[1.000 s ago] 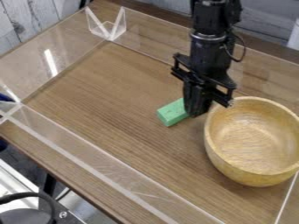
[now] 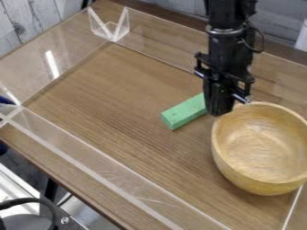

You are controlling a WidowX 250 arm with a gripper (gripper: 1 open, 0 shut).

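My black gripper (image 2: 218,101) reaches down from the top right and is shut, its tips just above the table beside a green block (image 2: 182,111). Whether the tips touch the block is hard to tell. The block lies on the wooden table (image 2: 96,99), left of a large tan bowl (image 2: 258,153) at the right.
Clear plastic pieces stand near the back left and along the left edge of the table. The middle and left of the wooden surface are clear. A dark object with cables sits at the bottom left corner.
The gripper has moved to the right and now uncovers more of the green block. The block and bowl look about where they were.
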